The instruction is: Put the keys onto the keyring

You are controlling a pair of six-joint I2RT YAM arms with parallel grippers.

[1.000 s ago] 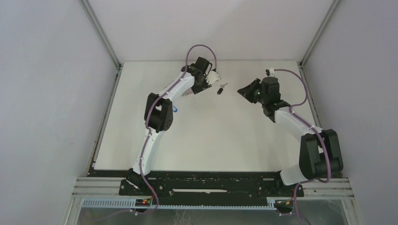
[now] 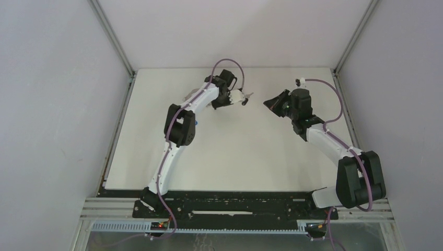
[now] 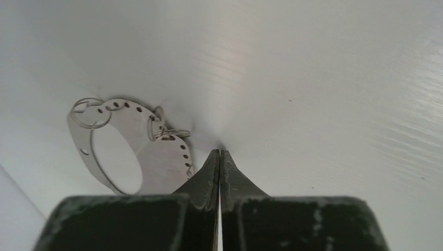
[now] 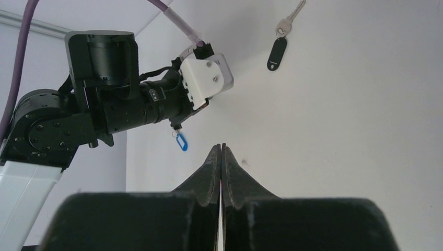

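The keyring, a flat grey plate with a large oval opening and a row of small holes, lies on the table in the left wrist view. Thin wire rings hang along its edge. Just right of it my left gripper is shut, with nothing between its fingertips; its fingers hide the plate's lower part. A key with a black tag lies at the back. Near the left arm lies another keyring tag, blue, its key mostly hidden. My right gripper is shut and empty above the table.
The left arm reaches over the table's left half and covers most of the plate from above. Front and centre of the white table are bare. Grey walls enclose the sides.
The right gripper has shifted slightly.
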